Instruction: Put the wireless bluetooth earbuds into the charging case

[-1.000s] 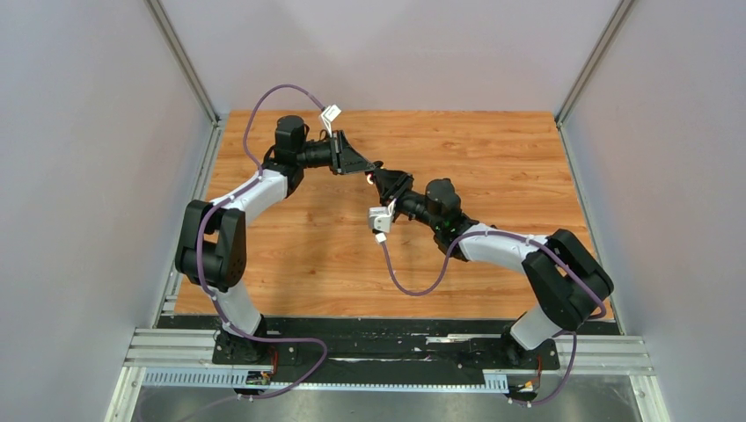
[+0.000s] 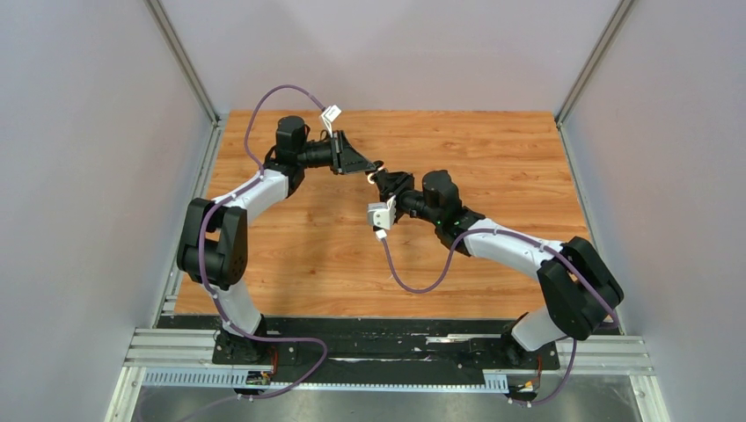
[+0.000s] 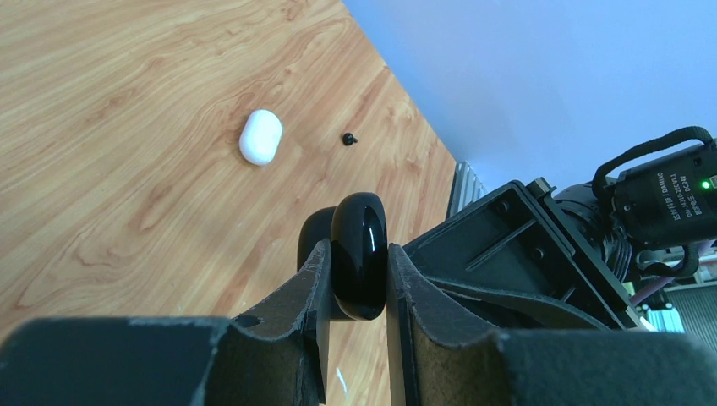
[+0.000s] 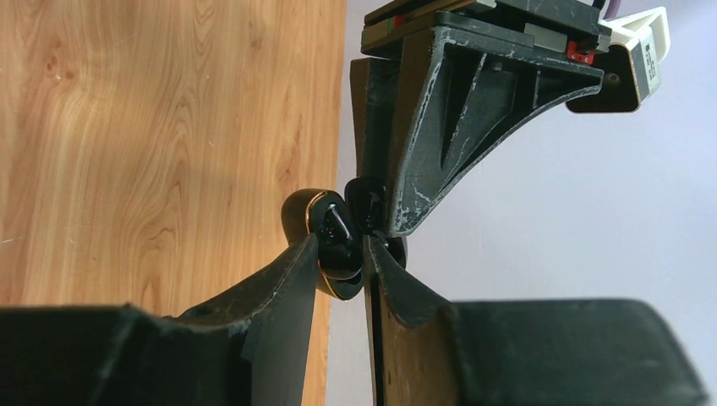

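Observation:
Both grippers meet above the middle of the table. My left gripper (image 2: 373,166) is shut on a glossy black piece (image 3: 358,258), seen between its fingertips in the left wrist view, with a second dark rounded body behind it. In the right wrist view my right gripper is shut on a black piece (image 4: 334,228) with a copper edge, held right against the dark pieces at the left gripper's fingers. Which is case and which is earbud I cannot tell clearly. A white oval piece (image 3: 260,137) lies on the table in the left wrist view.
A small black bit (image 3: 348,139) lies near the white piece. The wooden table (image 2: 475,141) is otherwise clear around the arms. Purple cables hang along both arms, and walls enclose the table at the sides and back.
The right arm's elbow has shifted slightly toward the front right, with its gripper staying at the meeting point. The left arm looks unchanged.

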